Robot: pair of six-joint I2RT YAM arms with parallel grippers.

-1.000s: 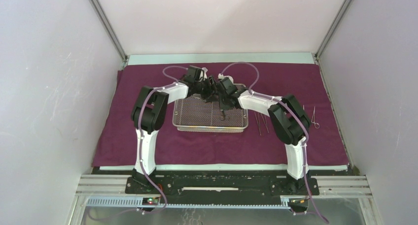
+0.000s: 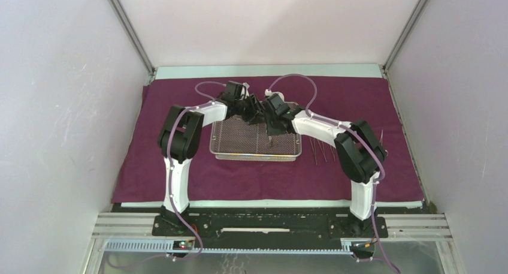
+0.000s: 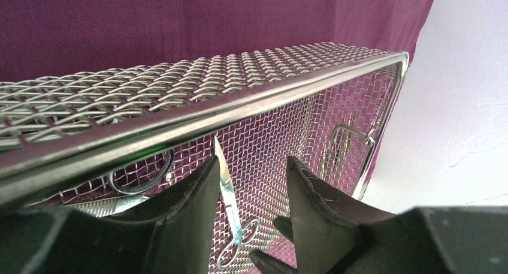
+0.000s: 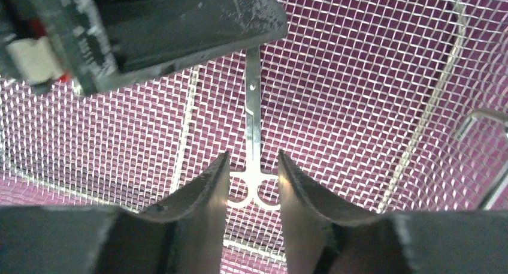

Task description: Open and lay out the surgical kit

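The wire-mesh instrument basket [image 2: 226,156] stands in the middle of the purple cloth. Inside it lies a pair of scissors [image 3: 228,197], its handle end also showing in the top view. My left gripper is part open over the mesh, nothing between its fingers, with the scissors lying below and beyond. Seen from the right wrist, my right gripper is also part open; the handle loops of the scissors [image 4: 254,136] show in its gap, without visible grip. A dark finger of the left gripper covers the far tip of the scissors there.
A ring-shaped metal piece [image 3: 147,177] and a toothed metal instrument [image 3: 111,207] lie at the basket's wall. Several thin instruments [image 2: 323,150] rest on the cloth right of the basket, partly under the right arm. Cloth to the left is bare.
My right arm's elbow has shifted a little to the right, covering part of the ring-handled instrument on the cloth there. The left arm has barely moved. The basket stays in place.
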